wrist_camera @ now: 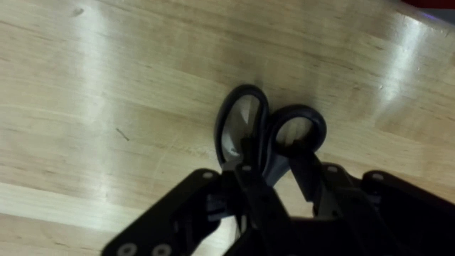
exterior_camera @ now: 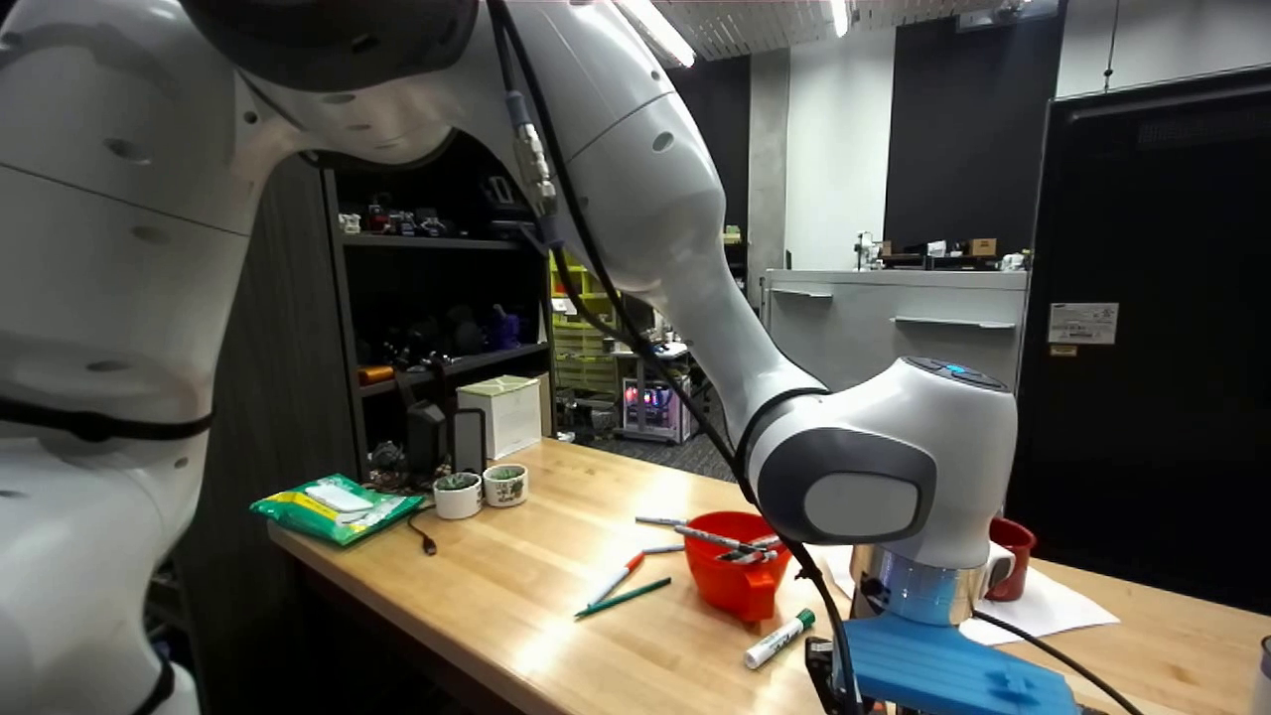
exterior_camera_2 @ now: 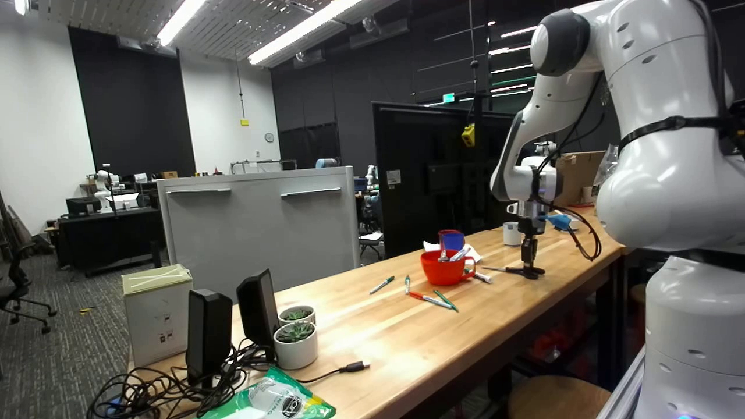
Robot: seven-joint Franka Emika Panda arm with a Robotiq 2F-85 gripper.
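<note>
Black-handled scissors (wrist_camera: 315, 116) lie on the wooden table (wrist_camera: 162, 106), their two finger loops showing in the wrist view. My gripper is right over the handles, its fingers apart. One finger overlaps the left loop and the other reaches to the lower edge of the right loop, with the handles' inner sides between them. The fingers and gripper body hide most of the blades. In exterior view 2 the gripper (exterior_camera_2: 530, 266) points straight down at the tabletop, and the scissors (exterior_camera_2: 515, 269) appear as a dark shape at its tips.
A red cup (exterior_camera_2: 440, 268) with pens in it stands near the gripper, with several loose markers around it. A white mug (exterior_camera_2: 511, 234) and a red mug (exterior_camera: 1013, 558) by white paper (exterior_camera: 1055, 608) are close to the arm. Potted plants (exterior_camera: 458, 496) stand farther off.
</note>
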